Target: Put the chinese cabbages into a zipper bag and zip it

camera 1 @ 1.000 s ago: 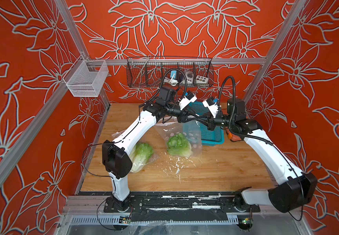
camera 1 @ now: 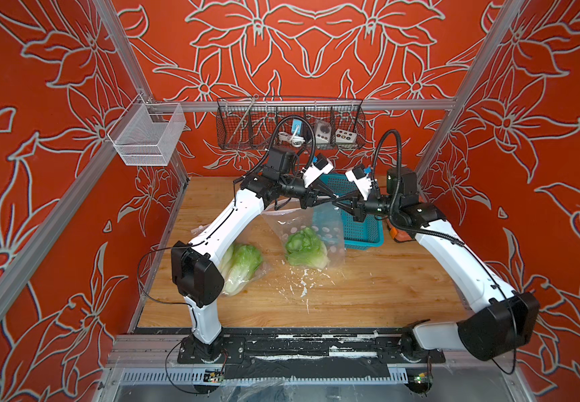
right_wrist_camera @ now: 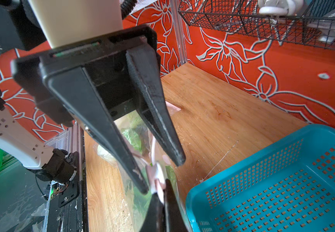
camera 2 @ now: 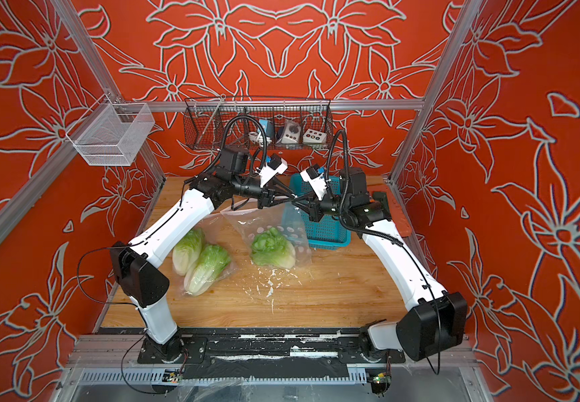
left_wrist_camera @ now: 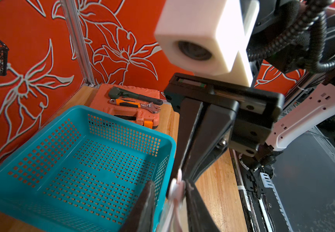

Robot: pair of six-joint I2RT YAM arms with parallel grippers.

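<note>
A clear zipper bag (camera 1: pixel 332 231) with a pinkish top edge hangs below my two grippers, one green cabbage (camera 1: pixel 306 248) showing inside it. My right gripper is shut on the pinkish zip edge at the bag's right corner. Facing it, my left gripper stands part open, its fingers spread on either side of that same corner; a pale bit of bag edge (left_wrist_camera: pixel 177 189) lies between them without visible pinch. Two more cabbages (camera 2: pixel 208 268) lie in clear plastic at the left of the table, partly behind the left arm in the top left view.
A turquoise basket (right_wrist_camera: pixel 244 166), empty, sits behind and right of the bag. Beyond it an orange case (left_wrist_camera: pixel 97 101) carries tools. White scraps (camera 2: pixel 269 284) litter the wood in front of the bag. The front right of the table is clear.
My left gripper drew slightly left. The right gripper and the cabbages have hardly moved.
</note>
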